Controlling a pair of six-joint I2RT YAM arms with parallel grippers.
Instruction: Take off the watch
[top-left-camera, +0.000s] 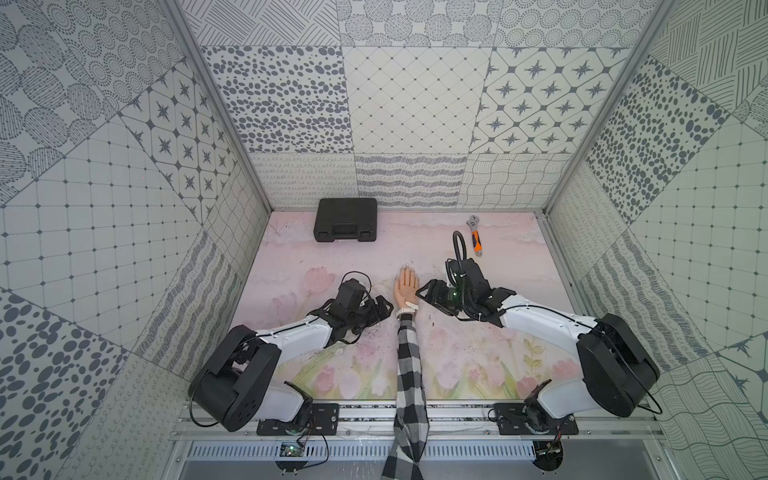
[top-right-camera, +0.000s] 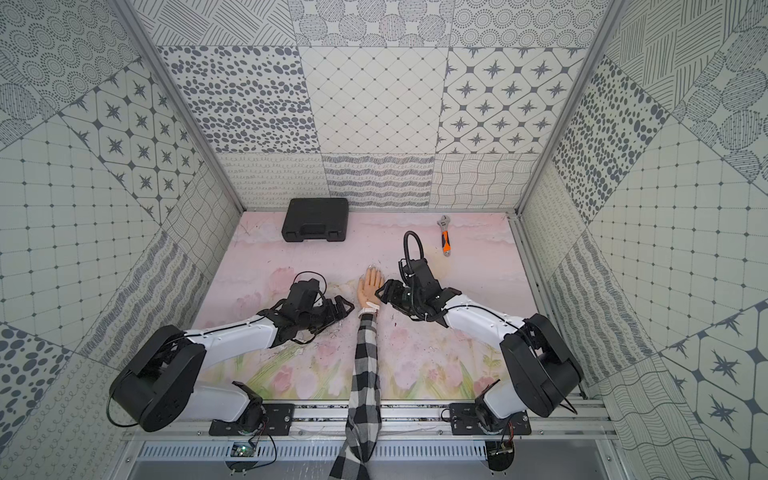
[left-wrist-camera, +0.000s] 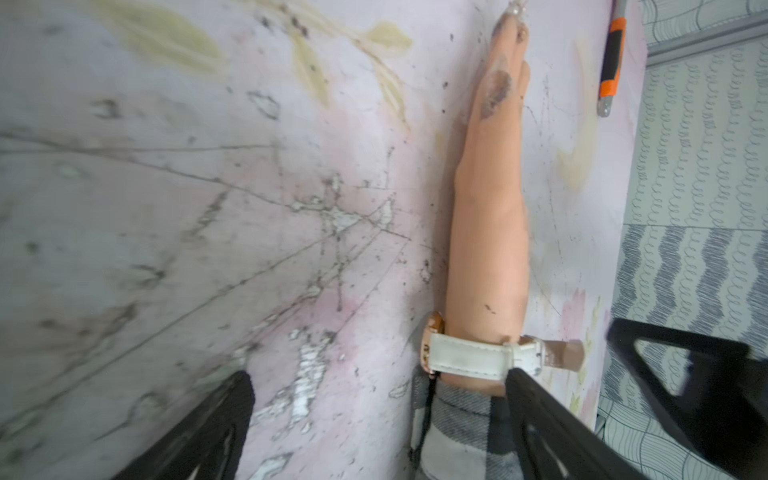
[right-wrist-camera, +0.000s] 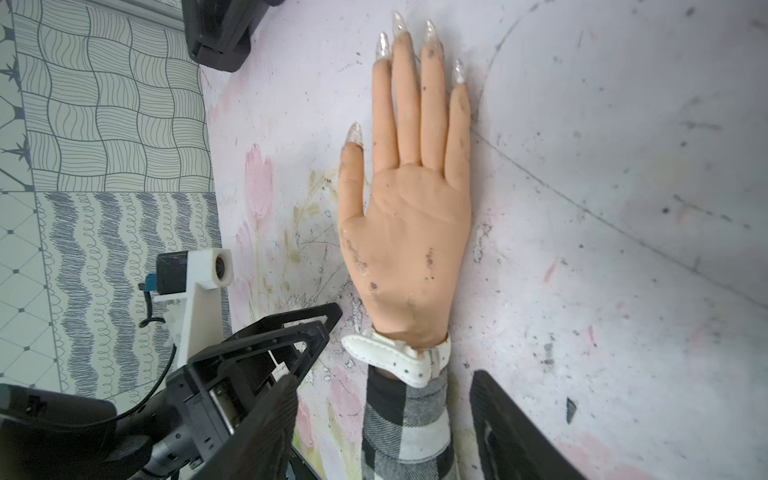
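A white watch strap (right-wrist-camera: 412, 364) circles the wrist of a mannequin hand (right-wrist-camera: 408, 232) that lies palm up at the middle of the table. One end of the strap juts out sideways past the buckle (left-wrist-camera: 520, 357) on the thumb side. Below it begins a checked sleeve (top-left-camera: 408, 360). My left gripper (top-left-camera: 386, 307) is open just left of the wrist, touching nothing that I can see. Open too, my right gripper hovers right of the wrist, its fingers (right-wrist-camera: 260, 432) apart and empty. Whether the buckle is fastened cannot be made out.
A black case (top-left-camera: 345, 220) lies at the back left, and an orange-handled wrench (top-left-camera: 476, 237) at the back right. The table (top-left-camera: 416, 240) between them is bare. Both grippers are close together, with the hand between.
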